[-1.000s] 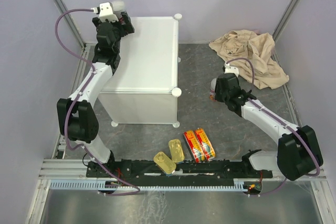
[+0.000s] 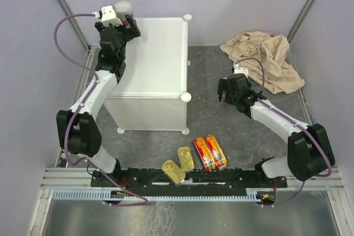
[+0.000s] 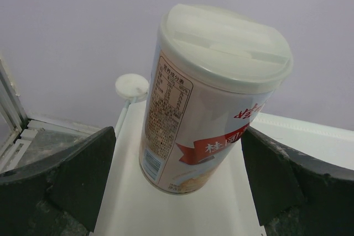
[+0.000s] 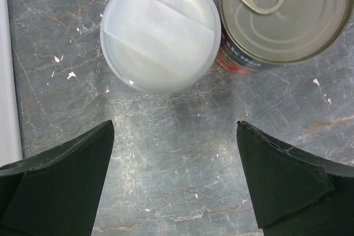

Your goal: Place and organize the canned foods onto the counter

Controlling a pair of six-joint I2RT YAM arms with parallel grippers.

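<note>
A tall can with a white lid (image 3: 207, 87) stands on top of the white stand (image 2: 155, 59), at its back left. My left gripper is open, its fingers (image 3: 83, 175) on either side of the can with space showing left of it. In the right wrist view, a can with a translucent white lid (image 4: 160, 31) and a pull-tab tin (image 4: 287, 12) are side by side on the dark floor. My right gripper is open, with bare floor between its fingers and the can and pull-tab tin ahead of them.
Two orange-red packs (image 2: 210, 152) and two gold tins (image 2: 173, 171) lie at the front of the floor. A crumpled beige cloth (image 2: 264, 59) fills the back right. The right part of the stand's top is clear.
My right gripper has shifted left and now hides most of the floor can from above. The left gripper has moved slightly left. The other objects have not moved.
</note>
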